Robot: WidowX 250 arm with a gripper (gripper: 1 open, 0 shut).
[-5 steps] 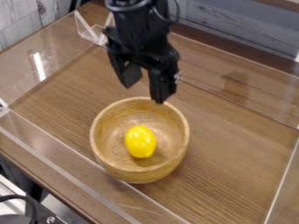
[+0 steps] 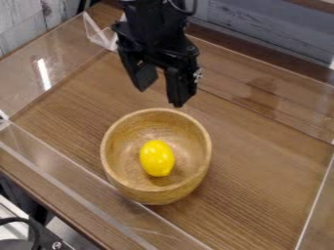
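A wooden bowl (image 2: 183,186) sits in the lower middle of the table, holding a yellow oval object (image 2: 156,157). Above and behind it hangs my black gripper (image 2: 159,88), pointing down over the wooden table. Whether its fingers are open or shut is hard to tell; I see nothing clearly held.
The wooden table (image 2: 255,146) is clear to the right and left of the bowl. A white and clear plastic edge runs along the upper left, and a pale panel stands at the back right. A dark cable loops at the lower left.
Over the last second my gripper has risen a little, away from the bowl. The bowl and yellow object look unmoved.
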